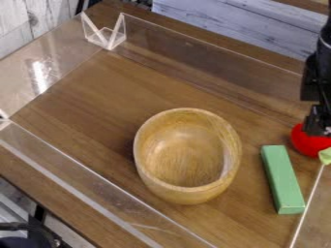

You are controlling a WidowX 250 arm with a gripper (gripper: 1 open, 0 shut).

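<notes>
My dark gripper (315, 118) is at the right edge, mostly out of frame, just above a red round object (309, 142) and partly overlapping it; whether its fingers are open is hard to make out. A wooden bowl (187, 155) sits in the middle-lower part of the table, empty. A green block (282, 178) lies right of the bowl, below the red object.
A pale green piece (324, 156) with a thin stick lies by the red object. Clear plastic walls (106, 29) border the wooden table (97, 102); its left and back areas are clear.
</notes>
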